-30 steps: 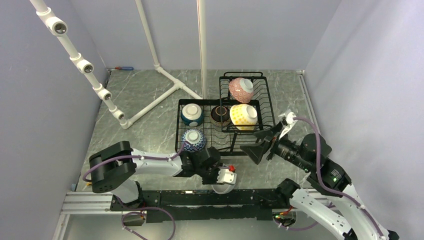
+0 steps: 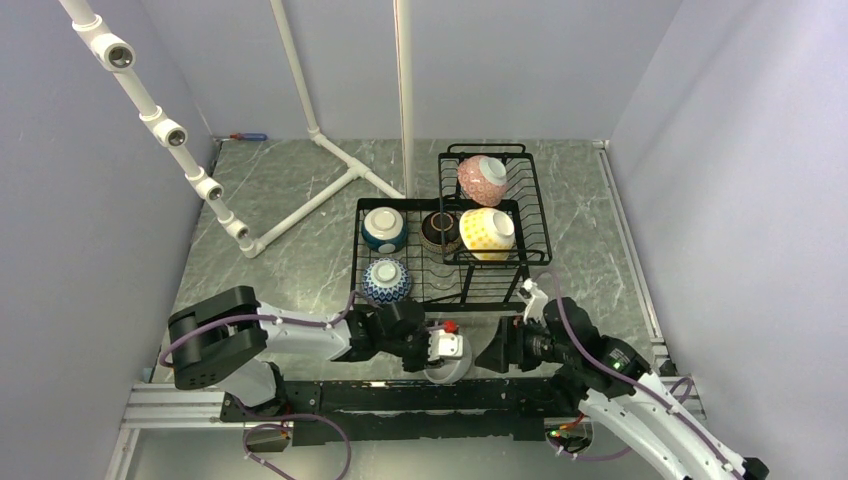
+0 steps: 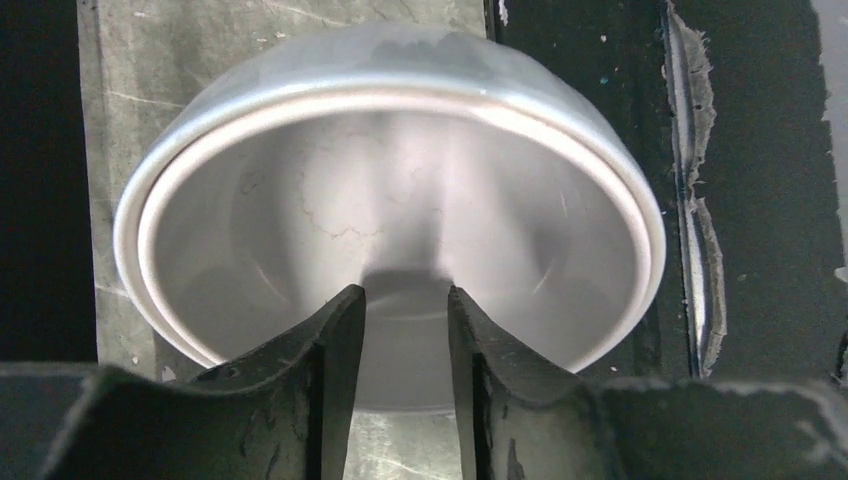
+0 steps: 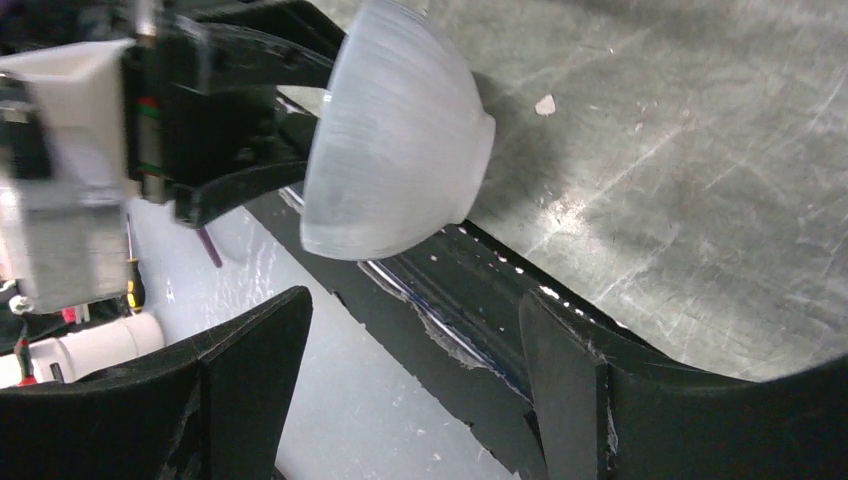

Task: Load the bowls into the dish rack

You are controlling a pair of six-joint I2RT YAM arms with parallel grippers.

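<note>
A white bowl (image 2: 449, 372) is at the counter's front edge, tilted toward my left gripper, whose fingers stand part open at its near rim; whether they grip it is unclear. In the right wrist view the bowl (image 4: 395, 140) shows its outside, beside the left gripper's black fingers. My right gripper is open and empty, just right of that bowl. The dish rack (image 2: 460, 305) holds blue (image 2: 387, 279), teal-white (image 2: 383, 229), dark (image 2: 434, 238), yellow (image 2: 487, 232) and pink (image 2: 481, 178) bowls.
White pipes (image 2: 300, 215) stand left of the rack. A dark strip (image 2: 390, 398) runs along the front edge. Bare counter (image 2: 570, 190) lies right of the rack and to its left.
My right gripper has come down and toward the front, closer to the white bowl. My left gripper has shifted slightly left, and more of the bowl shows.
</note>
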